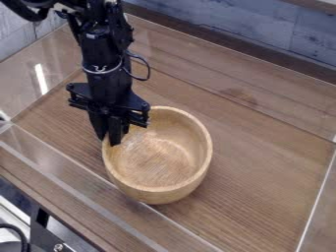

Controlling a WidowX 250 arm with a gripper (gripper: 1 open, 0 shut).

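Observation:
A beige oval bowl (164, 162) sits on the wooden table in the middle of the camera view. My black gripper (110, 128) reaches down from the top left to the bowl's left rim, its lower tips at or just over that rim. Whether its fingers are open or shut on the rim cannot be made out.
The wooden tabletop (262, 162) is clear to the right of and behind the bowl. A blue-grey plank wall (250, 25) runs along the back. The table's near left edge has cables beyond it.

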